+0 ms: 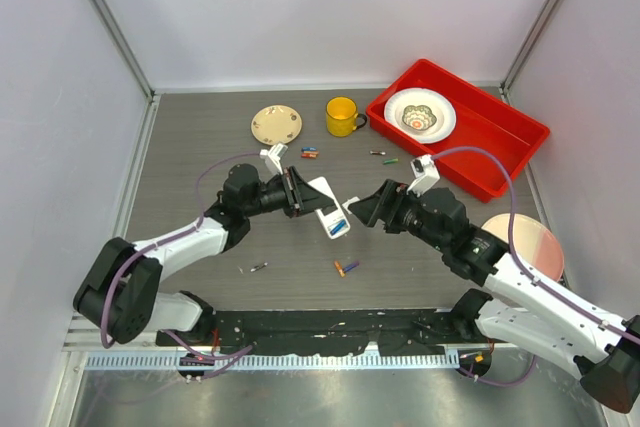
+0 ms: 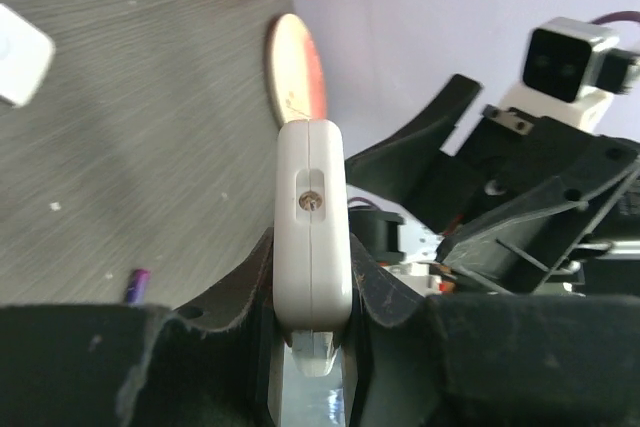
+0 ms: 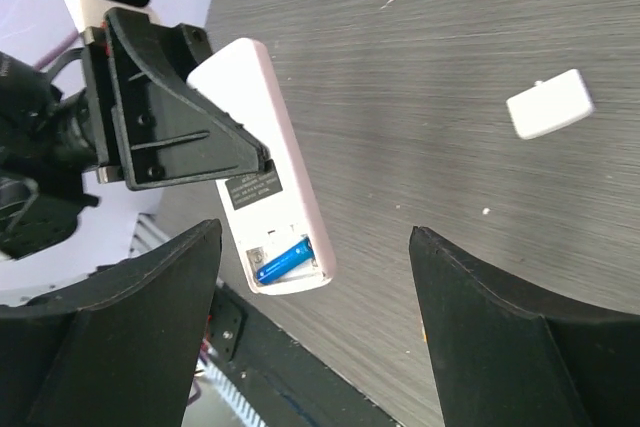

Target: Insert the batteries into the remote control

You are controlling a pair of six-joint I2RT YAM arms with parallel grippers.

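Note:
My left gripper [image 1: 316,199] is shut on the white remote [image 2: 312,227], held above the table, seen end-on in the left wrist view. In the right wrist view its battery compartment faces up, uncovered, with a blue battery [image 3: 284,261] in the lower part. My right gripper is part open just right of the remote, nothing visible between its fingers. A white rectangular piece, apparently the cover [image 3: 550,104], lies on the table. Loose batteries include a purple one [image 2: 137,285] and an orange one [image 1: 339,268] near the front, others at the back.
A red bin [image 1: 518,132] holding a white plate stands back right. A yellow mug [image 1: 340,118] and small plate [image 1: 276,124] are at the back. A pink-white round board [image 1: 530,247] lies at the right. The middle front table is mostly clear.

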